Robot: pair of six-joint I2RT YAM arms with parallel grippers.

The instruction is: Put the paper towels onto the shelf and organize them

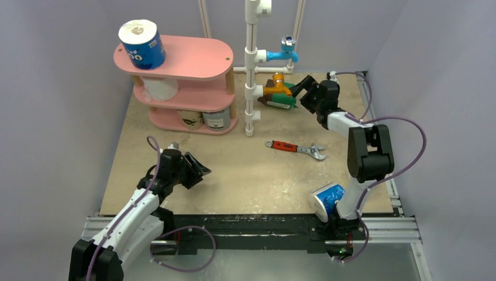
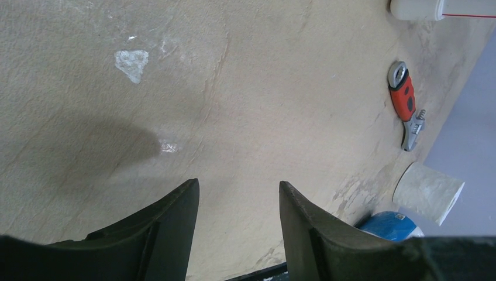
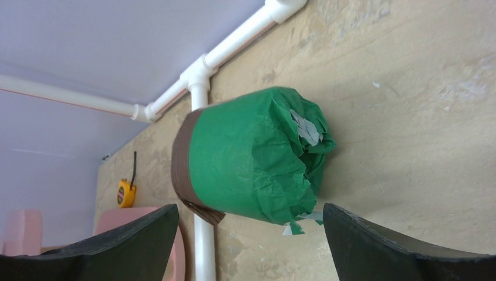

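Note:
A green-and-brown wrapped roll lies on its side behind the faucet pipe. My open right gripper is just beside it, nothing held. My left gripper stands open over bare table at the lower left. A blue-wrapped roll stands on the top of the pink shelf; a white roll sits on the middle level. A blue-and-white roll lies near the front right, and another white roll is beside it, hidden by the arm from above.
A vertical white pipe with blue and orange taps stands right of the shelf. Two containers occupy the bottom level. A wrench lies mid-right. The table's front centre is clear.

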